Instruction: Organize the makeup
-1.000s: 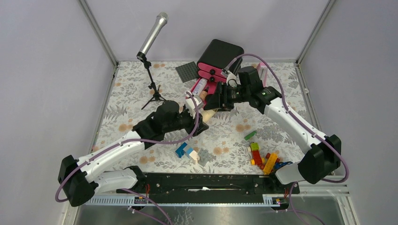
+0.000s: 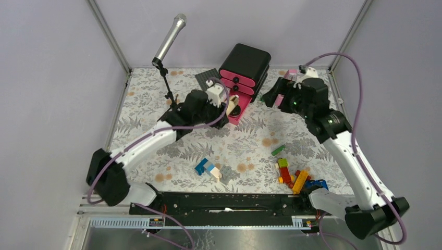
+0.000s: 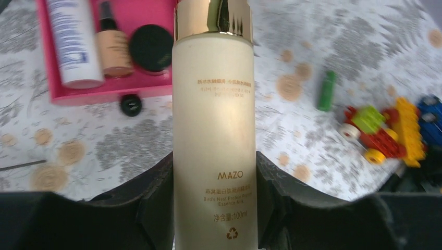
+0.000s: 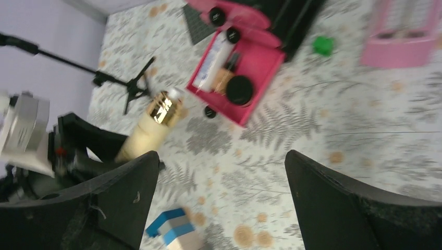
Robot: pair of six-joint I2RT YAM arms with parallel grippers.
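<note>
My left gripper is shut on a cream bottle (image 3: 213, 120) with a shiny gold cap. In the right wrist view the bottle (image 4: 143, 136) hangs to the left of and nearer than the pulled-out pink drawer (image 4: 259, 67). Inside that drawer lie a white tube (image 4: 215, 61), a small tan bottle (image 4: 223, 79) with a dark top and a round black item (image 4: 240, 90). The right half of the drawer's floor is partly bare. My right gripper stands open over the table, nothing between its fingers, to the right of the drawer.
The black drawer cabinet (image 2: 246, 60) stands at the back. A microphone on a stand (image 2: 170, 39) is at the back left, a pink holder (image 4: 398, 54) at the back right. Toy blocks (image 2: 298, 179) lie front right, others (image 2: 209, 169) front centre. The middle is largely clear.
My left gripper has carried the bottle up toward the drawer. The right gripper, formerly beside the bottle, has moved away to the right.
</note>
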